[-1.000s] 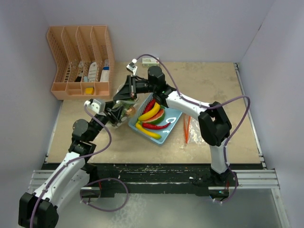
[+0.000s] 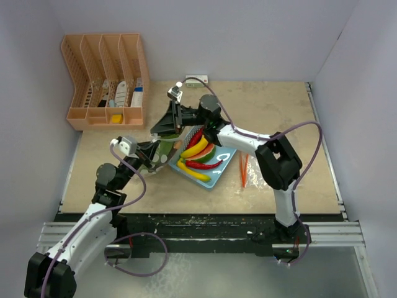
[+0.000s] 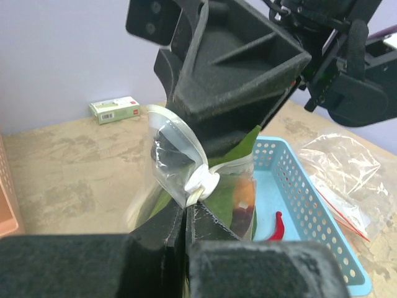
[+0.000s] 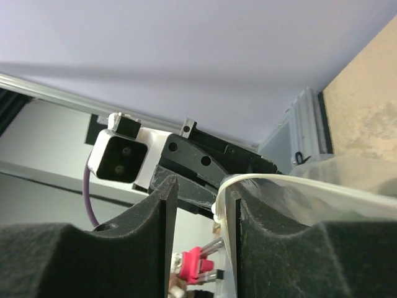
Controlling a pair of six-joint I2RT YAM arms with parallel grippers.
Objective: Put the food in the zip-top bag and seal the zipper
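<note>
The clear zip top bag [image 2: 165, 151] hangs at the left of the table, with green food and an orange-brown piece [image 3: 244, 194] inside. My left gripper is shut on the bag's upper edge, just below the white slider [image 3: 202, 180]. Above the mouth, my right gripper stands part open. The bag's pale zipper rim [image 4: 279, 179] passes close to one of its fingers [image 4: 236, 217], with space left in the gap. My right gripper's dark body hides much of the mouth in the left wrist view.
A blue basket [image 2: 222, 162] with banana, watermelon and peppers sits right of the bag. Flat bags [image 2: 254, 174] with a red strip lie farther right. A pink organizer [image 2: 93, 118] stands at the back left, a small box [image 2: 197, 81] at the back.
My left gripper has moved slightly down and toward the front, and the bag shifted a little. The right gripper has stayed close to the bag's mouth, with small arm shifts.
</note>
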